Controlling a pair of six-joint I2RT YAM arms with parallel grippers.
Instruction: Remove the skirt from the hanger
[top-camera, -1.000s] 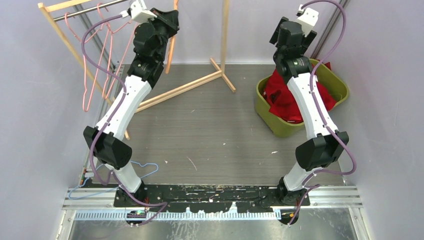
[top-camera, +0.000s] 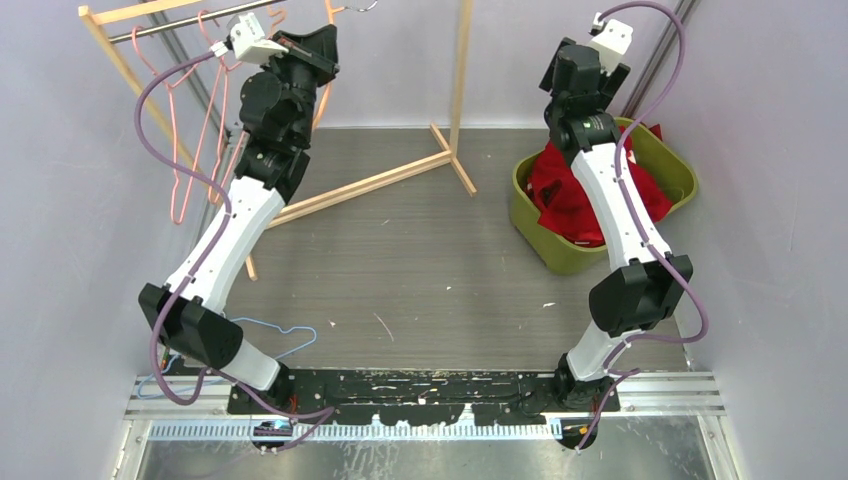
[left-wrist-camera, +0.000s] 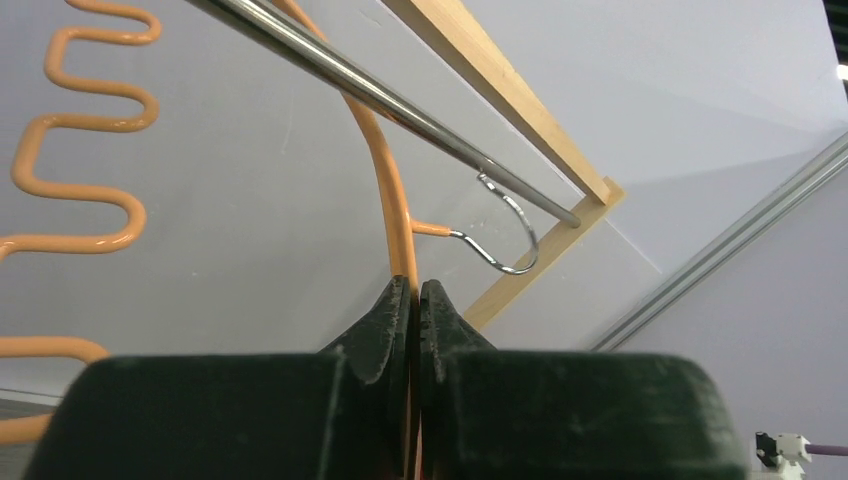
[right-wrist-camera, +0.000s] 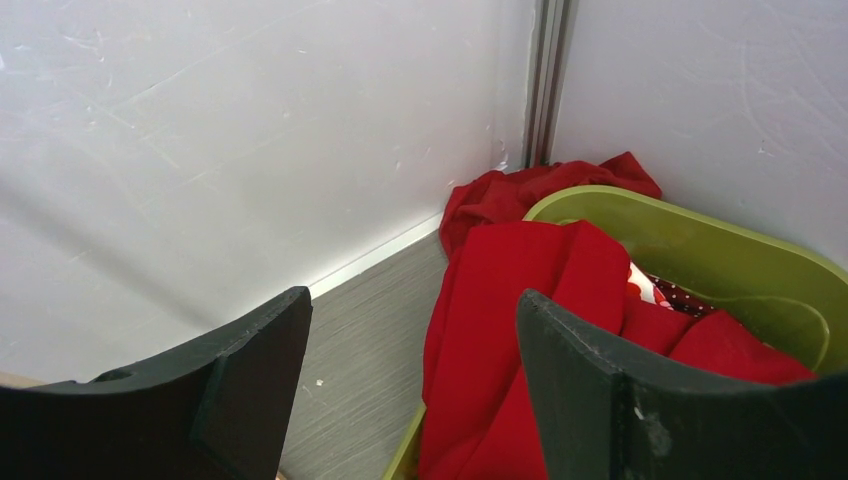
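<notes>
My left gripper is shut on an orange hanger (left-wrist-camera: 393, 190) just below the steel rail (left-wrist-camera: 330, 60); the hanger's metal hook (left-wrist-camera: 520, 268) is near that rail, and no cloth shows on it in the upper part seen. My right gripper stands open over a green basket (right-wrist-camera: 720, 240) holding red cloth (right-wrist-camera: 500, 320); more red cloth (right-wrist-camera: 590, 175) shows behind the basket's back rim. Whether any of the cloth is the skirt I cannot tell.
Pink hangers (top-camera: 175, 150) hang at the left of the wooden rack (top-camera: 460, 60). A blue wire hanger (top-camera: 300, 329) lies on the floor (top-camera: 410, 280) near the left arm's base. The middle floor is clear.
The left arm and its gripper have moved left with the orange hanger, which sits further left under the rail in the top view. The right arm is nearly still.
</notes>
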